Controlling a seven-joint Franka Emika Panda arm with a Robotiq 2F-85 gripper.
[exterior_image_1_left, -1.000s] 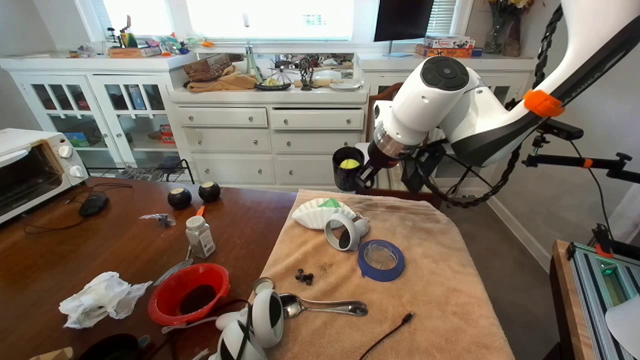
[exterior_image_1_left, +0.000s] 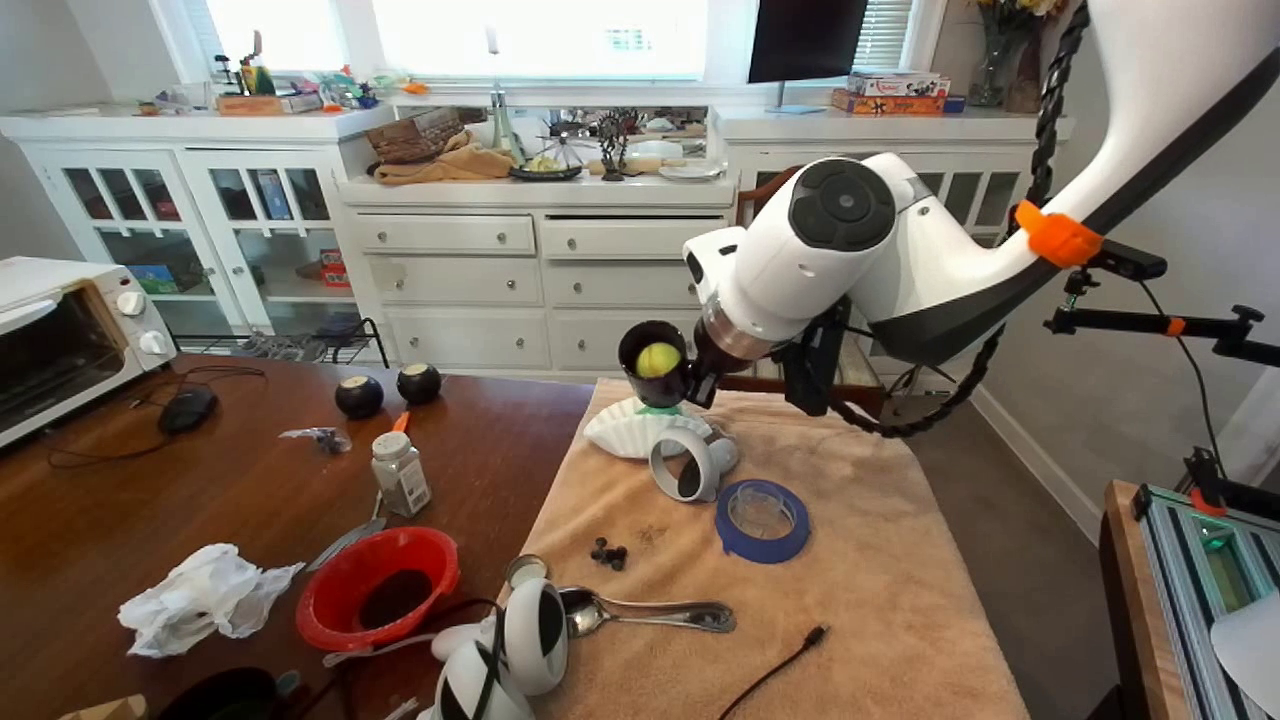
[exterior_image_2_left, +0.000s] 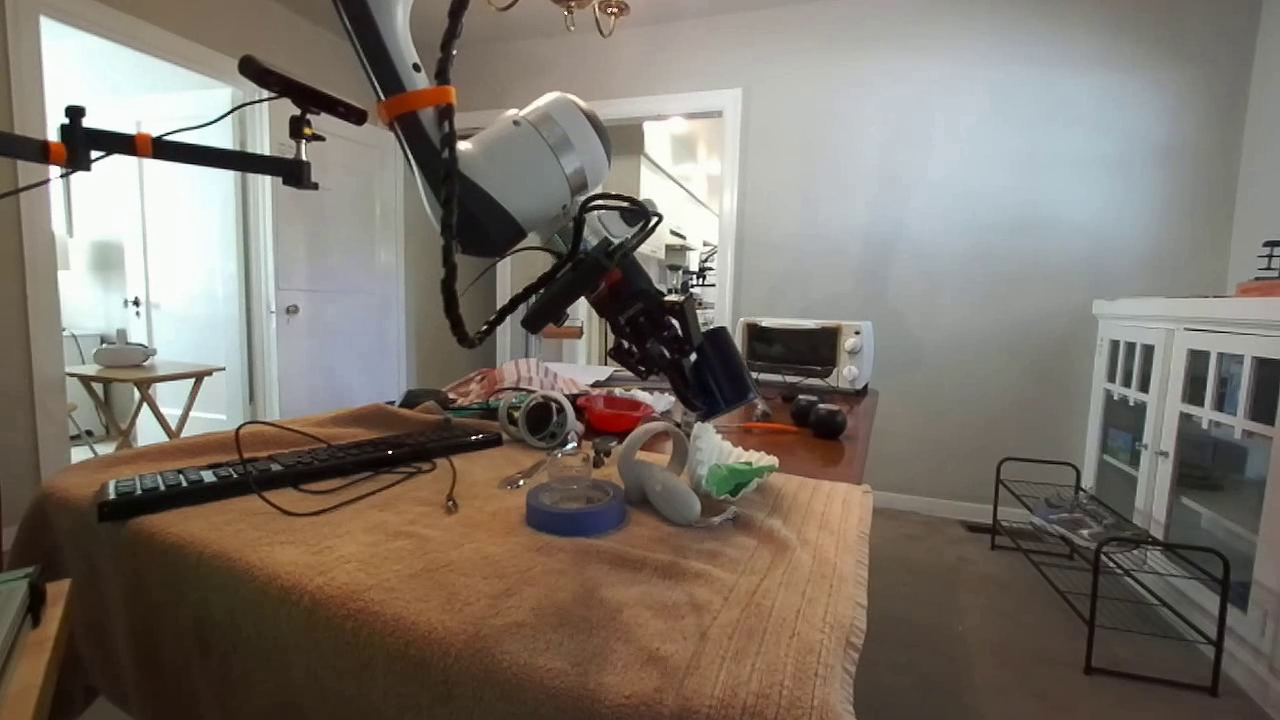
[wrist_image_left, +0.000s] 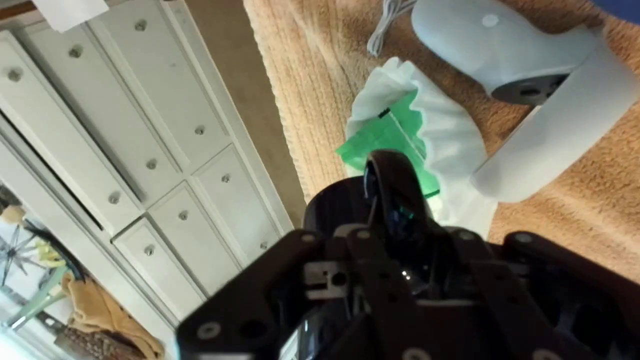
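Note:
In exterior view 1, a black mug (exterior_image_1_left: 632, 355) hangs above the towel's far edge with a yellow-green ball (exterior_image_1_left: 657, 359) inside. My gripper (exterior_image_1_left: 704, 382) is shut on its handle. The mug is tilted, its opening facing the camera in that view. From the wrist, the handle (wrist_image_left: 393, 171) shows at the fingers, which hide much of the mug's body (wrist_image_left: 336, 207). Beneath and close to the mug lie white fluted paper filters (exterior_image_1_left: 626, 432) with a green packet (wrist_image_left: 384, 138) in them. Exterior view 2 shows the mug (exterior_image_2_left: 728, 372) from outside, the ball hidden.
Beside the filters lies a white ringed controller (exterior_image_1_left: 684, 466), then a roll of blue tape (exterior_image_1_left: 763, 521). Spoons (exterior_image_1_left: 648, 614) and a red bowl (exterior_image_1_left: 378, 584) are nearer the camera. The right part of the towel (exterior_image_1_left: 876, 564) is clear.
In exterior view 1 the arm has moved left and lower, carrying the mug and ball from beyond the towel's edge to above the filters. The objects on the table are unmoved.

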